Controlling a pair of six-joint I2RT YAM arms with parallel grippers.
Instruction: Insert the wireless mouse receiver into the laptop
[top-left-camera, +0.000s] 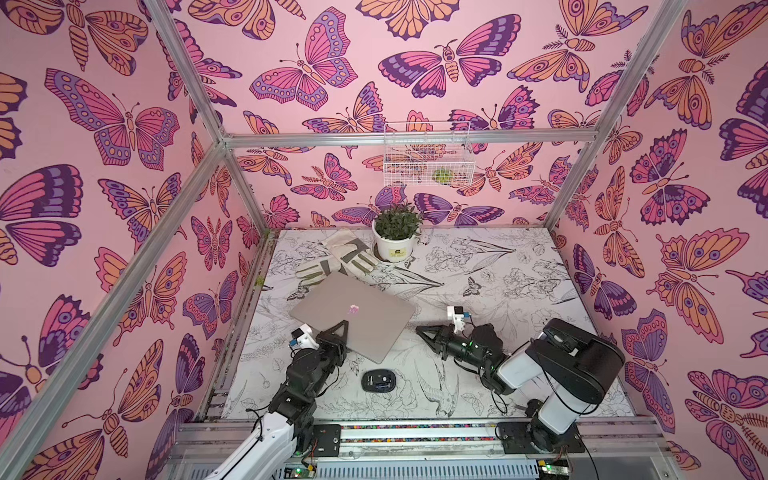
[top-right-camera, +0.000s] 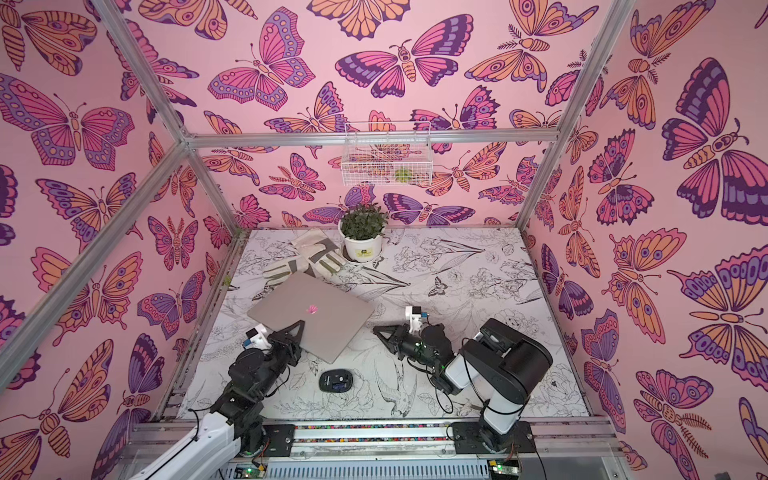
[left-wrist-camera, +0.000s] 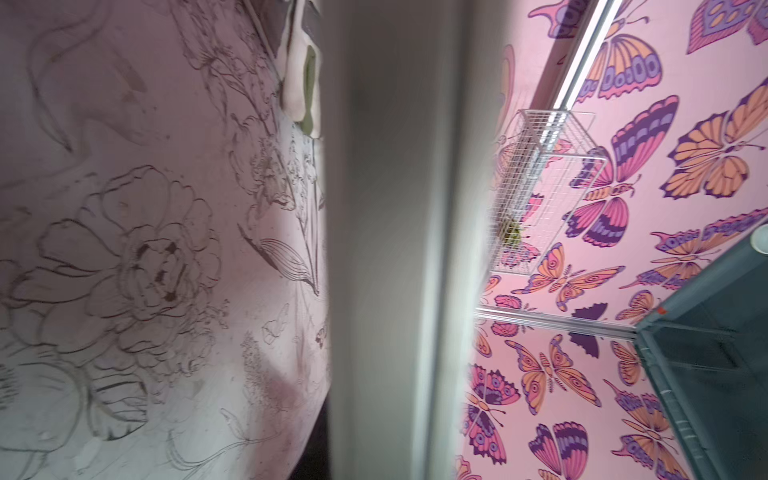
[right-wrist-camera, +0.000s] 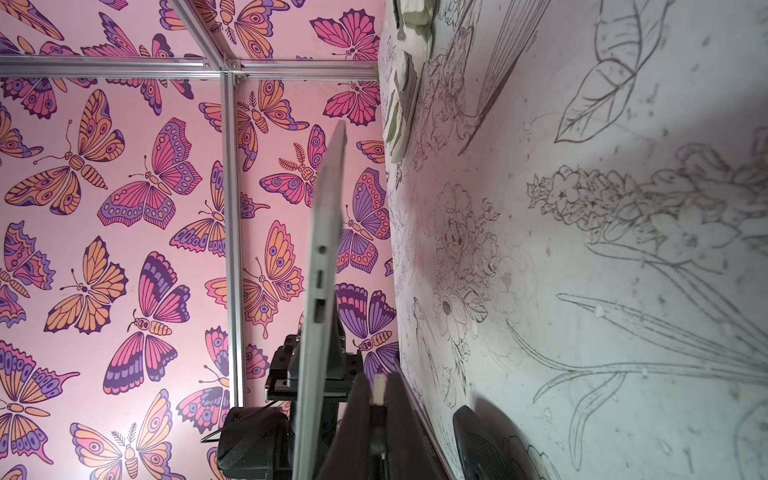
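Note:
My left gripper (top-left-camera: 341, 329) is shut on the near edge of the closed grey laptop (top-left-camera: 376, 312). Its fingers are out of sight in the left wrist view, where the blurred laptop edge (left-wrist-camera: 400, 240) fills the middle. Seen edge-on in the right wrist view, the laptop (right-wrist-camera: 326, 208) is up off the table, its side ports (right-wrist-camera: 319, 310) facing me. My right gripper has its fingers together, just right of the laptop's lower part in that view. A small pale piece, apparently the receiver (right-wrist-camera: 378, 389), shows between the tips.
A black mouse (top-left-camera: 378, 381) lies on the table in front of the laptop. Work gloves (top-left-camera: 349, 254) and a potted plant (top-left-camera: 395, 232) stand behind it. The table's right side beyond my right gripper is mostly clear.

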